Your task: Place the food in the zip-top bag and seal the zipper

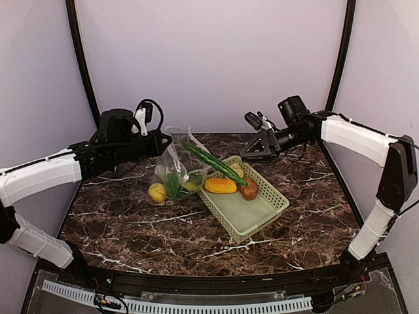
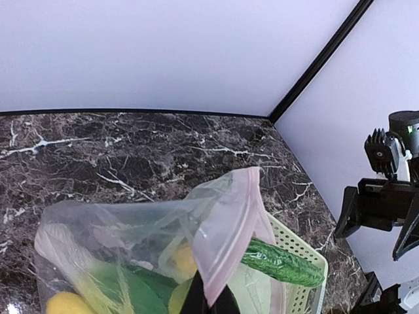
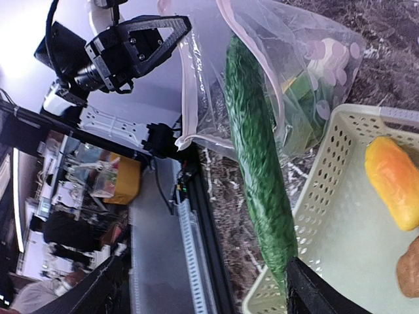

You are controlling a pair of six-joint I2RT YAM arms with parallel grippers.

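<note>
The clear zip top bag (image 1: 171, 171) stands left of the basket, its pale rim (image 2: 229, 229) pinched by my left gripper, which is shut on it. Inside the bag show green food (image 1: 172, 185) and a yellow round fruit (image 1: 157, 192). A long green cucumber (image 1: 213, 162) slants with its upper end in the bag's mouth and its lower end over the basket. Apart from the cucumber, right of the bag, my right gripper (image 1: 249, 154) is open with nothing between its fingers.
The pale green basket (image 1: 278, 208) holds an orange-yellow mango-like item (image 1: 220, 186), a brown round item (image 1: 249, 189) and a pale item (image 1: 236, 170) behind. Its front half is bare. Marble table lies clear in front and to the right.
</note>
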